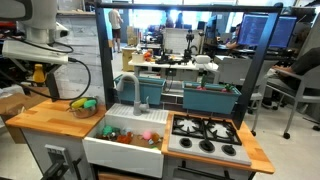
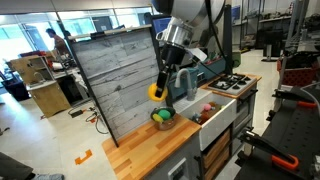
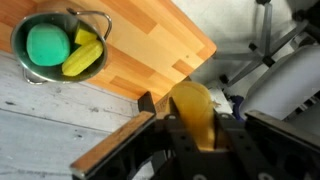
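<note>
My gripper [image 2: 158, 84] is shut on an orange-yellow rounded object [image 3: 193, 112], which hangs over the wooden counter. In exterior view 2 this object [image 2: 157, 91] is just above and left of the metal bowl [image 2: 163, 121], not touching the counter. The wrist view shows the bowl [image 3: 92, 71] at upper left, apart from the held object, with a green round item [image 3: 48, 45] and a yellow elongated item [image 3: 83, 57] inside. In exterior view 1 the bowl [image 1: 83, 112] stands on the counter [image 1: 50, 117], right of the held object [image 1: 38, 74].
A white sink [image 1: 125, 154] with several colourful items inside lies right of the counter, with a tall faucet [image 1: 138, 95] behind. Farther right is a stove [image 1: 207, 137]. A grey panelled wall [image 2: 130, 85] borders the counter. Bare wood lies left of the bowl.
</note>
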